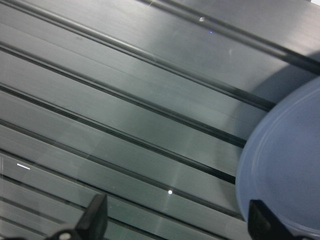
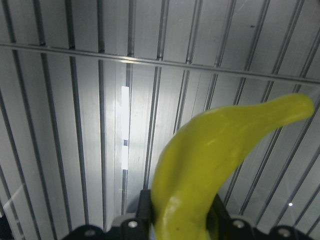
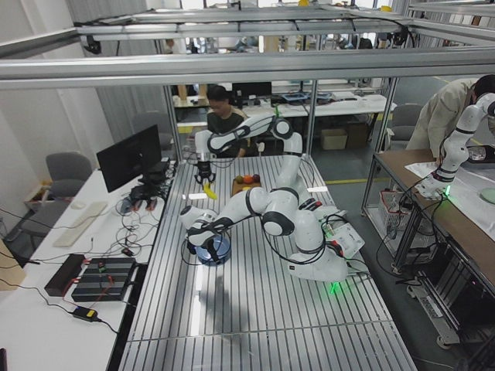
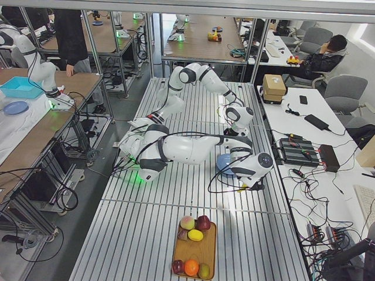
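Note:
A yellow banana (image 2: pixel 205 155) (image 3: pixel 209 190) is hanging downward from my right gripper (image 3: pixel 205 176), which is shut on it, above the slatted metal table (image 2: pixel 75 150). A blue bowl (image 1: pixel 285 155) (image 3: pixel 220 251) (image 4: pixel 224 163) lies on the table, partly hidden by the arms in both camera views. My left gripper is open, its fingers apart at the bottom of the left wrist view, over bare slats at the bowl's edge.
A wooden tray (image 4: pixel 202 252) of several fruits stands on the table beyond the right arm in the camera left view. The arms and loose cables cross the table's middle. Side desks with electronics (image 3: pixel 104 278) border it.

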